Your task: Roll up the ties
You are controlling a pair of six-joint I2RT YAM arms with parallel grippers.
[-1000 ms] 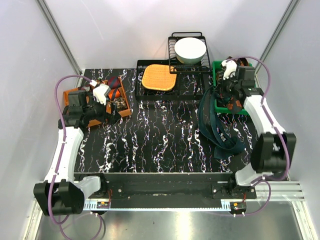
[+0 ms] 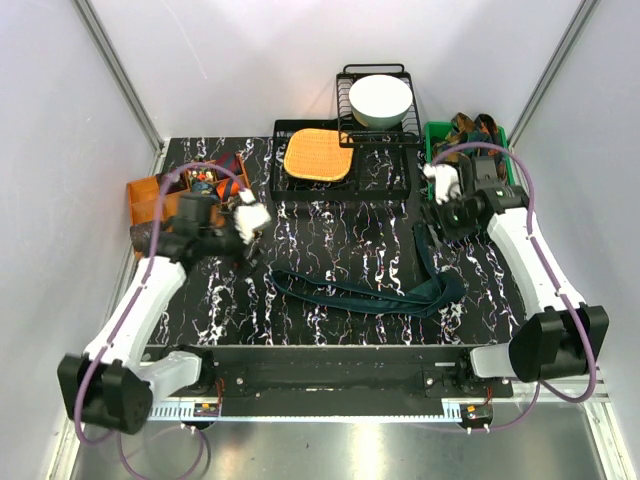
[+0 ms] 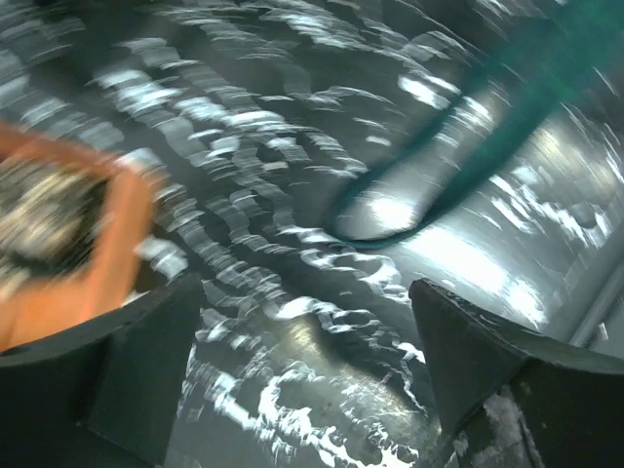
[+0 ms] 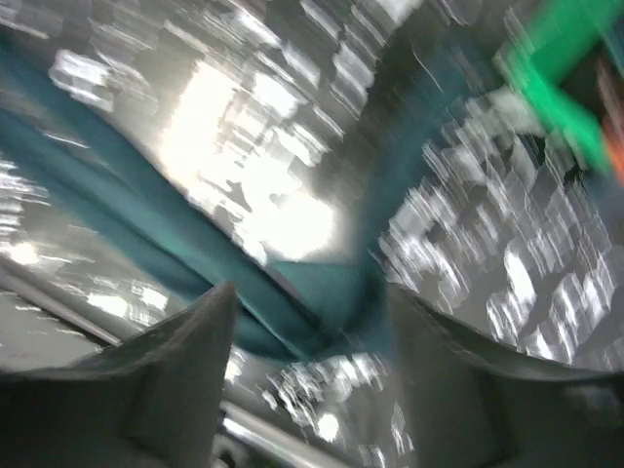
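A dark green tie (image 2: pixel 345 295) lies loosely on the black marbled table, its folded end toward the left and a bunched part at the right. One strip runs up from the bunch toward the green basket. In the left wrist view the tie's looped end (image 3: pixel 385 239) lies ahead of my left gripper, which is open and empty. My right gripper, blurred, is open too; beyond its fingers the bunched tie (image 4: pixel 322 312) lies on the table. In the top view my left gripper (image 2: pixel 250 255) is left of the tie, my right gripper (image 2: pixel 432 225) above its bunch.
An orange box (image 2: pixel 143 200) with rolled ties stands at the left. At the back right a green basket (image 2: pixel 432 130) holds more ties. A black rack (image 2: pixel 285 190) with an orange tray (image 2: pixel 318 155) and a pale bowl (image 2: pixel 380 100) fills the back middle.
My right gripper has moved the tie left, out of the basket area, and let it go. My left gripper has moved right and forward, away from the orange box.
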